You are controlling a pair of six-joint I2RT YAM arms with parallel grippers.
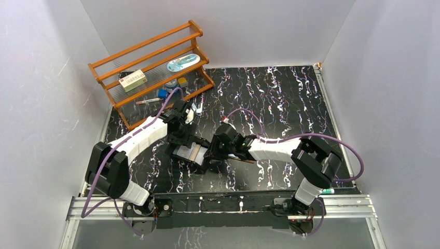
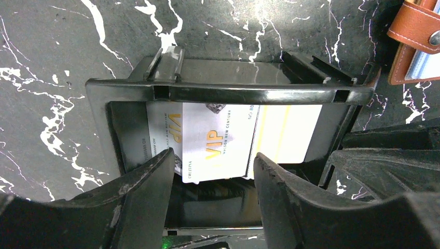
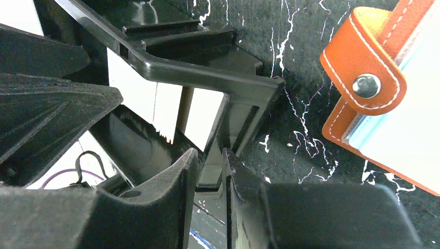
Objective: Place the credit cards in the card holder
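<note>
Several white cards, one marked VIP (image 2: 215,148), lie in a black rack (image 2: 233,94) on the table. My left gripper is open over the near edge of the VIP card, with its fingers set wide on either side and nothing clearly held. At the rack's right end, my right gripper is parted by a narrow gap; the rack's side wall shows behind its fingertips, and no card is visible between them. The brown leather card holder (image 3: 336,72) lies right of the rack, with pale sleeves inside and its snap strap visible. From above, the right arm mostly hides it.
A wooden shelf (image 1: 148,65) stands at the back left, bearing a small box (image 1: 133,81) and a blister pack (image 1: 183,63). Both arms crowd close around the rack. Bare marble-patterned table (image 1: 280,98) spreads across the back right.
</note>
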